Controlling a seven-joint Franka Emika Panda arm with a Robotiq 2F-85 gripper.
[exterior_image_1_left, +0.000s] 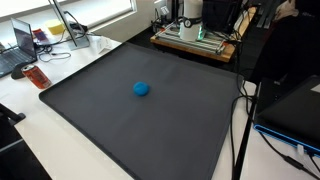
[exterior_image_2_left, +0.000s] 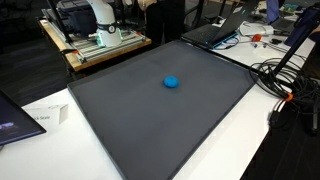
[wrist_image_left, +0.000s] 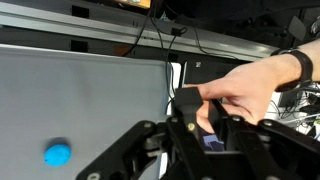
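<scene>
A round blue object lies on the dark grey table mat, and the wrist view shows the same blue object at lower left. My gripper shows only in the wrist view, as dark parts along the lower middle and right. A person's hand reaches in from the right, its fingertips at a small black block just in front of my gripper. Whether the block touches my fingers is unclear, as is how far the fingers stand apart. The blue object is well clear of the gripper.
A red can stands off the mat's left corner. Cables lie along the table's right side in the second exterior view. Apart from the blue object, the mat is bare.
</scene>
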